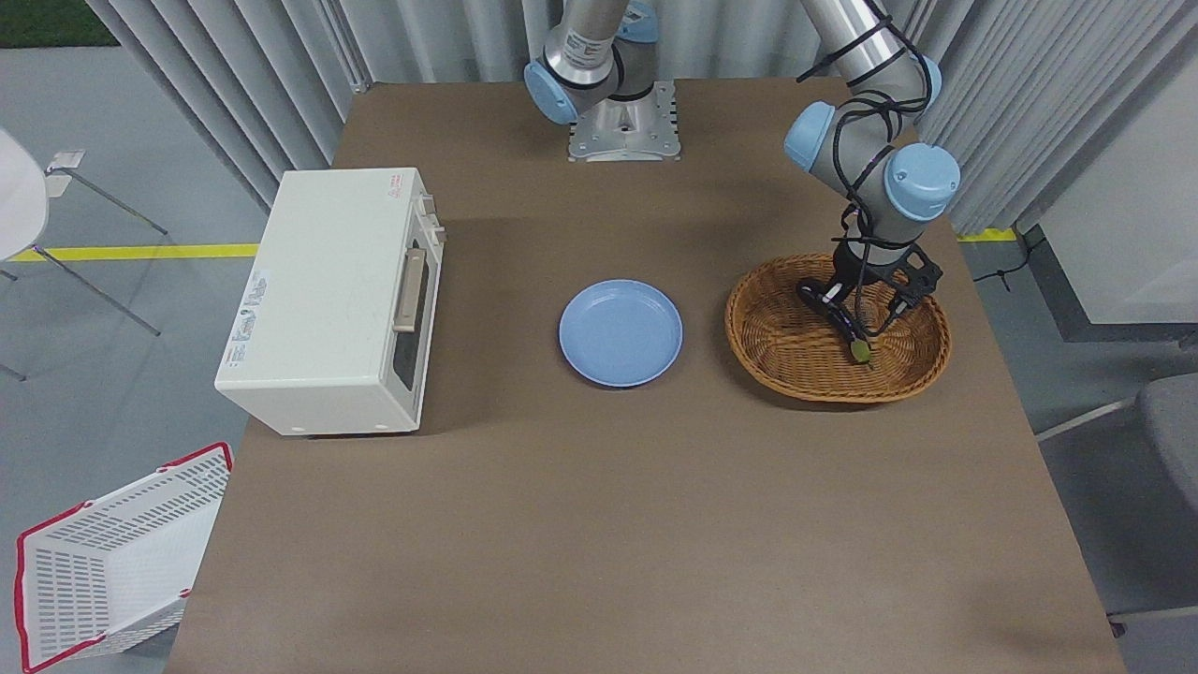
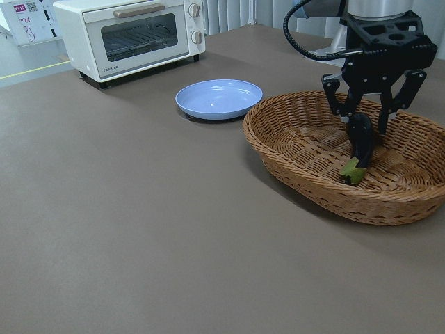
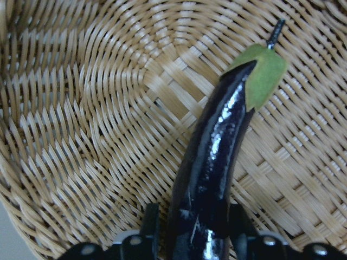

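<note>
A dark purple eggplant [image 3: 211, 162] with a green cap lies in the round wicker basket [image 2: 299, 174], which is on the table's right side in the front view. My gripper is down over the basket, its fingers on either side of the eggplant's lower part. In the left view the gripper [image 2: 361, 122] is at the eggplant's upper end; whether the fingers press on it I cannot tell.
A blue plate [image 1: 620, 331] lies left of the basket. A white toaster oven [image 1: 314, 292] stands further left. My arm's base [image 1: 623, 140] is at the back. The front of the table [image 1: 629, 528] is clear.
</note>
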